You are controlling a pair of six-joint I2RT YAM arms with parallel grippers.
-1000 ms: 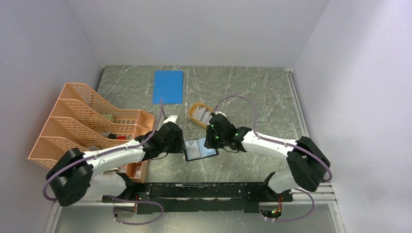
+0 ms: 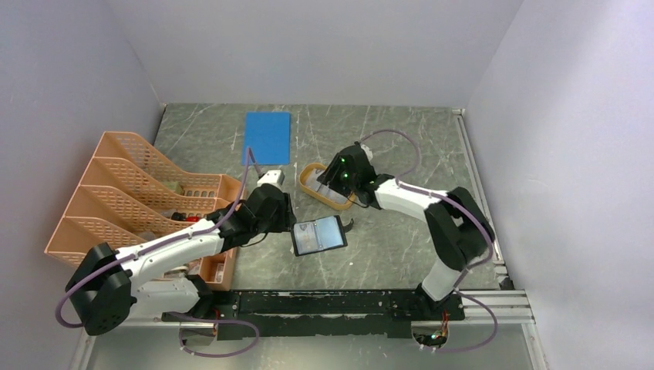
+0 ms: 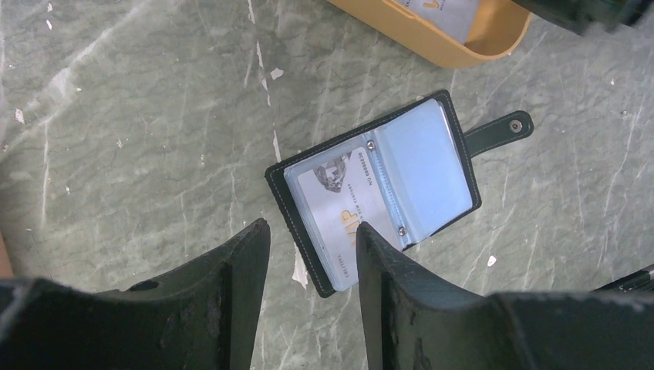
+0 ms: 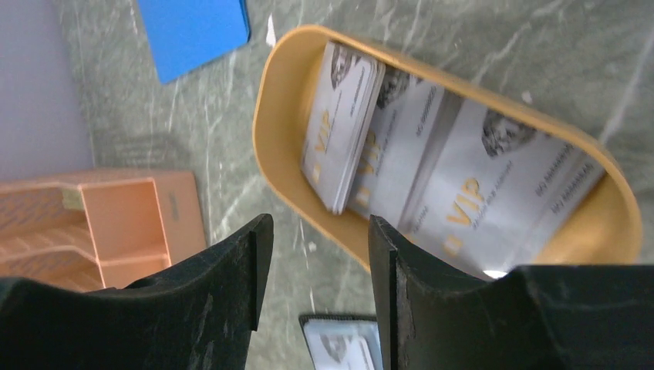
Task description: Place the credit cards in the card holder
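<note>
The dark green card holder (image 3: 278, 173) lies spread flat on the table, its strap pointing right. A white VIP card (image 3: 347, 212) sits in its left sleeve; the right sleeve (image 3: 426, 166) shows only pale blue-white. Over the holder's near left side stands my left gripper, part open, nothing between its fingers. Up and right of the holder is an oval tan box (image 2: 307, 174) with several white VIP cards (image 4: 335, 123), one stack leaning at its left end. My right gripper hangs above that box, open and empty.
A tan multi-tier organizer (image 2: 229, 189) holding small items stands on the left. A blue sheet (image 2: 267, 137) lies flat at the back. Bare table stretches behind and right of the oval box.
The right gripper has moved from over the holder's right side up and away to above the oval box. My left gripper has shifted only slightly. The holder's strap is now uncovered.
</note>
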